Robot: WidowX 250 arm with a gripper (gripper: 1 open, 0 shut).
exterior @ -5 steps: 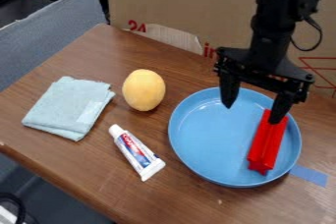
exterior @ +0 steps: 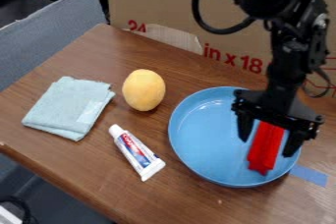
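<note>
A red bar-shaped object (exterior: 262, 151) lies in the right part of the blue plate (exterior: 203, 144). My black gripper (exterior: 269, 136) is down over the plate, its fingers parted around the upper part of the red object; whether they touch it I cannot tell.
A folded light-blue cloth (exterior: 69, 106), a yellow potato-like object (exterior: 143, 89) and a toothpaste tube (exterior: 137, 151) lie left of the plate on the wooden table (exterior: 118, 194). A cardboard box (exterior: 157, 2) stands behind.
My gripper has moved down and to the right, from above the plate's middle onto the red object.
</note>
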